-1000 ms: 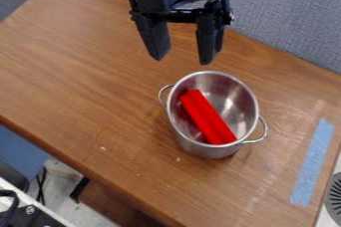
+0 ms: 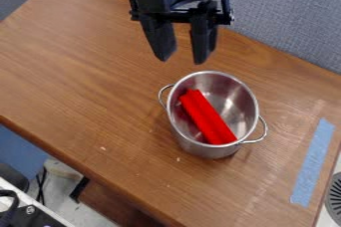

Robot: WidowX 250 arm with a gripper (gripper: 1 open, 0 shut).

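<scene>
My black gripper hangs at the top centre, above and behind a steel pot, with its two fingers apart and nothing between them. The pot has two wire handles and stands on the wooden table. A red cylindrical object lies inside the pot, leaning along its length.
A strip of blue tape is on the table at the right. The left and middle of the table are otherwise clear. A grey padded surface borders the back, and cables lie beyond the table's edge at the lower left.
My gripper's fingers are slightly closer together than before, with small shifts in the gripper's position. The pot and red object have not moved.
</scene>
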